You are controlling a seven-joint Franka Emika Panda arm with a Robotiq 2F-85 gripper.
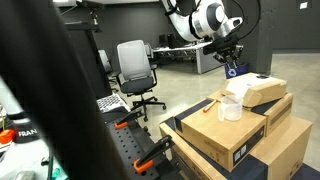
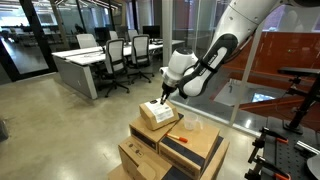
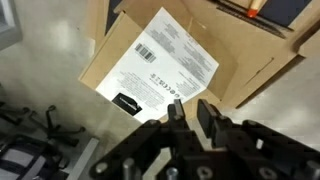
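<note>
My gripper stands open in the wrist view, and no object lies between its fingers. Beyond them is a small cardboard box (image 3: 108,62) with a large white printed label (image 3: 158,62) on its top. In exterior view 2 the gripper (image 2: 165,96) hangs above this box (image 2: 158,113), apart from it. The same box (image 1: 266,91) rests on larger cartons in exterior view 1, behind a clear plastic container (image 1: 231,107). An orange item (image 1: 209,106) lies left of the container, too small to identify.
Large cartons (image 1: 220,128) form the work surface, with a drop to the floor at their edges. A blue object (image 1: 234,71) shows behind the boxes. An office chair (image 1: 137,72) stands on the floor at the left, and open floor (image 2: 70,135) lies beside the cartons.
</note>
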